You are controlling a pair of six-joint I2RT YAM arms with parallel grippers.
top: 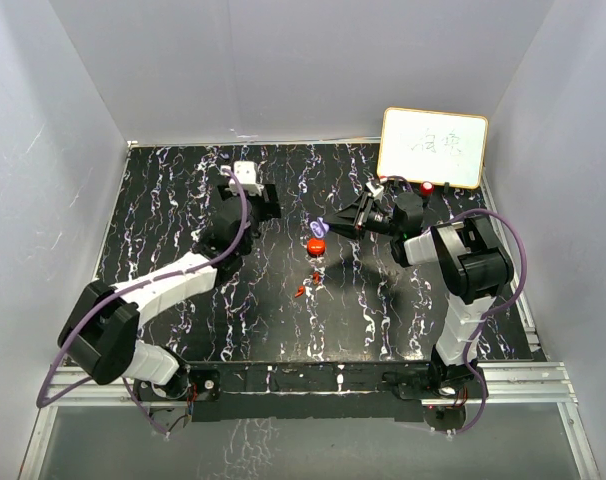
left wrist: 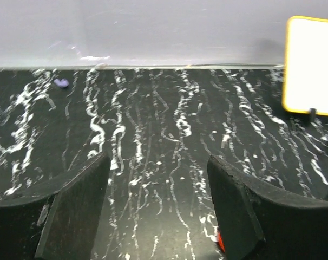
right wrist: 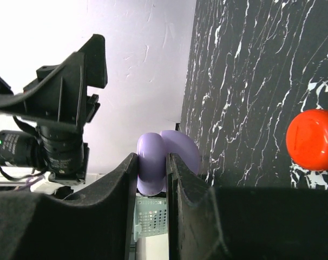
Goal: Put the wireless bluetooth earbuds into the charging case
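Note:
The lavender charging case (right wrist: 152,162), with its lid tilted back, is held in the shut fingers of my right gripper (top: 334,224), just over a red round object (right wrist: 310,138) on the table. My left gripper (top: 248,195) is up at the back left of the table, apart from the case, its fingers (left wrist: 72,211) spread with nothing seen between them. In the left wrist view a small purple item (left wrist: 61,83) lies on the marble surface near the back edge. Whether earbuds are inside the case cannot be told.
A whiteboard (top: 431,150) lies at the back right with a red item (top: 426,187) at its lower edge. Small red pieces (top: 300,291) lie front of centre. The left and front-centre table (top: 273,330) is mostly clear, bounded by grey walls.

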